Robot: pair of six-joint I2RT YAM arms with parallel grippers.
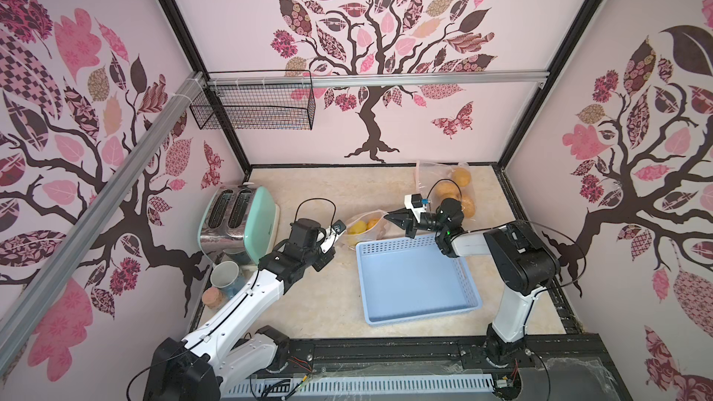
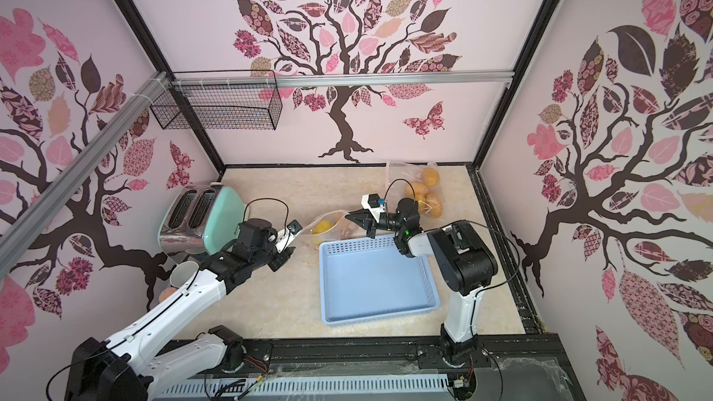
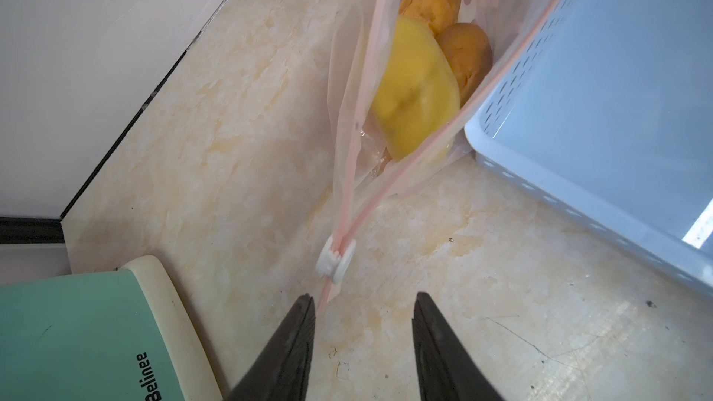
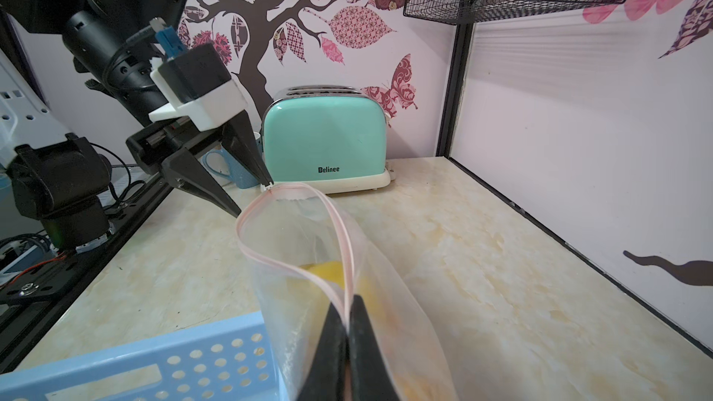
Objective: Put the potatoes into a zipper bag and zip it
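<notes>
An open zipper bag (image 3: 349, 170) with pink seal strips holds a yellow potato (image 3: 416, 96) and two brown potatoes (image 3: 464, 55), lying behind the blue basket. My left gripper is open just before the bag's white slider (image 3: 334, 260), nothing visibly between its fingers. My right gripper is shut on the bag's rim at the other end, holding it raised.
The blue basket (image 1: 360, 282) is empty. A mint toaster (image 1: 256, 222) and mug (image 1: 226, 276) stand left. Another bag with potatoes (image 1: 464, 204) lies back right. The front left table holds a blue mug and a small orange cup.
</notes>
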